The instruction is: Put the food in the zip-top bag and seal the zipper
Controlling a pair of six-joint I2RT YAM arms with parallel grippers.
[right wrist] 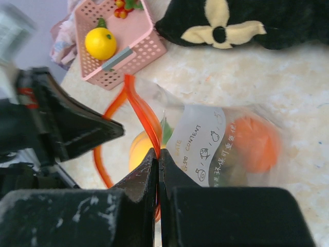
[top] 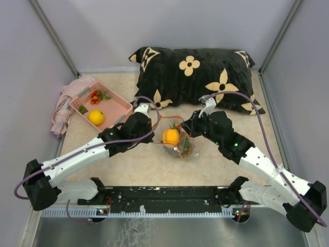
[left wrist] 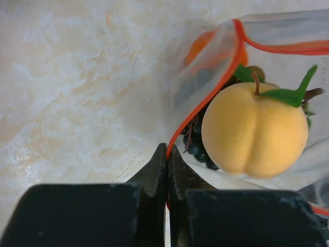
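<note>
The zip top bag [top: 182, 152] lies in the middle between both grippers, its orange zipper edge spread open. Inside are a yellow-orange fruit [top: 170, 136] [left wrist: 252, 128], dark grapes [left wrist: 198, 152] and an orange item [right wrist: 254, 144]. My left gripper [top: 150, 135] is shut on the zipper edge at the bag's left side, the orange strip running between its fingertips. My right gripper [top: 188, 128] is shut on the orange zipper strip at the other side.
A pink basket [top: 115, 105] with a lemon [top: 96, 117], small red items and greens sits at the back left beside a pink cloth [top: 67, 108]. A dark flowered cushion [top: 159, 72] lies along the back. The front of the table is clear.
</note>
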